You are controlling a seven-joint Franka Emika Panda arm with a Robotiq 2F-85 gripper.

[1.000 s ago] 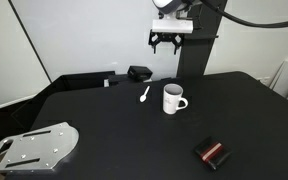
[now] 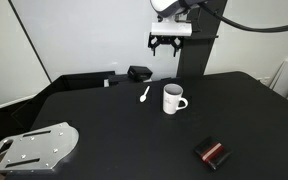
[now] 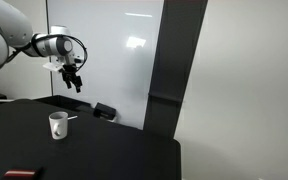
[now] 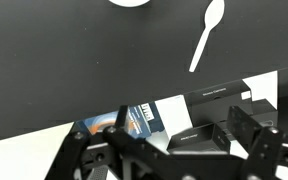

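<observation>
My gripper (image 2: 165, 50) hangs open in the air above the table's far edge, with nothing between its fingers; in the wrist view its two black fingers (image 4: 83, 140) stand wide apart. On the black table, a white mug (image 2: 172, 98) stands upright, its handle toward the right of exterior view 1. Just behind and left of the mug lies a white spoon (image 4: 208, 35), whole in the wrist view. A dark block with a reddish-brown stripe (image 2: 212, 152) rests near the table's front right. Only a bit of the mug (image 4: 130, 2) shows at the wrist view's top edge.
At the front left is a grey metal plate (image 2: 36, 148) with slots. Black boxes (image 2: 139, 73) sit beyond the table's far edge, below my gripper. The table's middle (image 2: 114, 130) is clear.
The mug, spoon and striped block stay where they were.
</observation>
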